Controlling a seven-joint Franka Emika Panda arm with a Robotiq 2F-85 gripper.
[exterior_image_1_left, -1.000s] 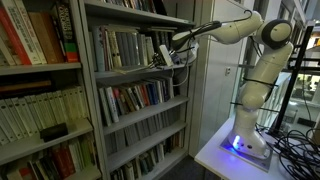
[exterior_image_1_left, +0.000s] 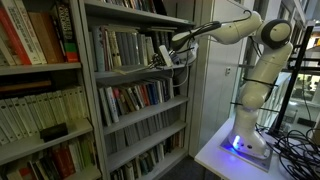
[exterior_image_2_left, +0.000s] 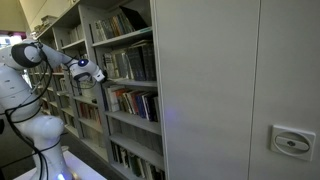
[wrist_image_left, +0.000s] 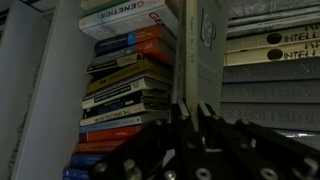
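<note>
A thin book (wrist_image_left: 207, 62) with a pale spine stands out from the shelf in the middle of the wrist view. My gripper is shut on the spine end of this book, the dark fingers meeting at its near edge. From the side, in exterior view 1, the gripper (exterior_image_1_left: 166, 60) is at the upper shelf of the grey bookcase (exterior_image_1_left: 98, 90), in front of a row of books. In exterior view 2 the gripper (exterior_image_2_left: 97, 74) reaches the shelf from the left. The far end of the held book is hidden.
Several smaller books (wrist_image_left: 128, 92) are packed beside the held one, and grey volumes (wrist_image_left: 270, 92) fill the other side. Shelf boards lie above and below the gripper. A white table (exterior_image_1_left: 228, 158) carries the arm's base. Open floor lies before the bookcase.
</note>
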